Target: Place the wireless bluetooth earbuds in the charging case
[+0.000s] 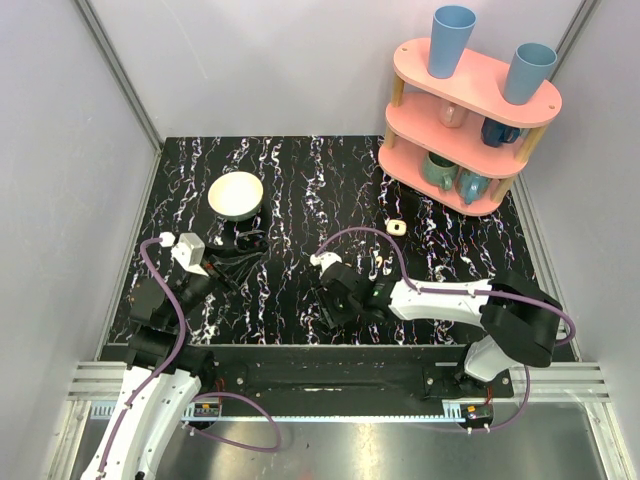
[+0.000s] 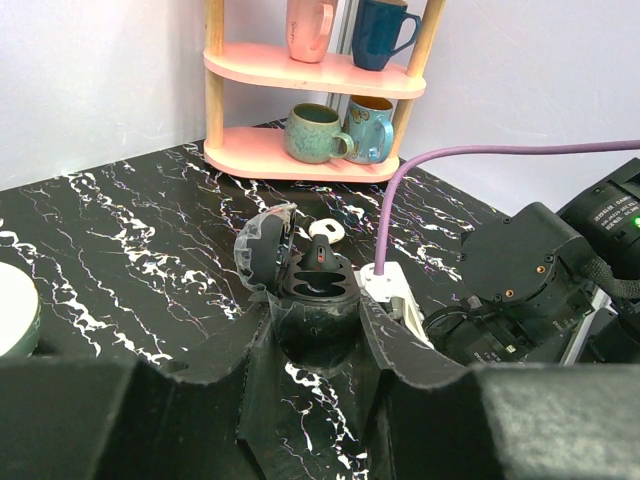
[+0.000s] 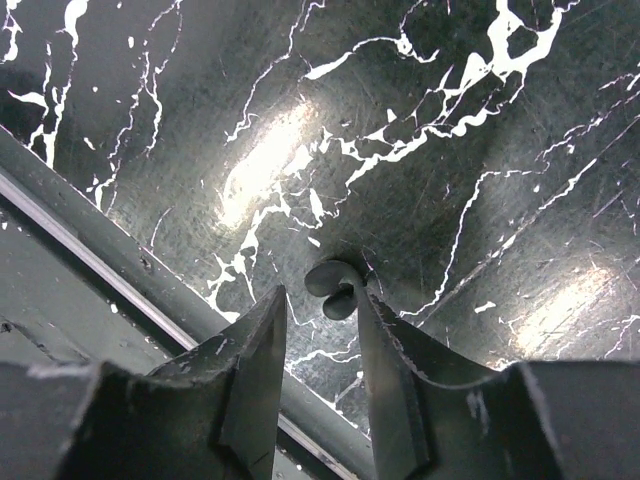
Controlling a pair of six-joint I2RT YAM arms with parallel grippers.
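The black charging case [image 2: 318,315] is held up by my left gripper, shut on its lower part. Its lid [image 2: 264,250] is raised at the left, wrapped in something clear. From the case's top juts a dark knob [image 2: 320,256], perhaps an earbud; an open hollow shows in front of it. A black earbud [image 3: 336,276] lies on the marbled table. My right gripper is open over it, and in the right wrist view the earbud appears between the fingertips. Whether they touch it I cannot tell. In the top view the right gripper's fingers hide the earbud.
A pale bowl [image 1: 236,195] stands behind the left gripper. At the back right is a pink shelf [image 1: 466,138] with cups and mugs. A small cream-coloured ring-like object [image 1: 396,228] lies before it. The table's front edge [image 1: 320,347] is close to the right gripper.
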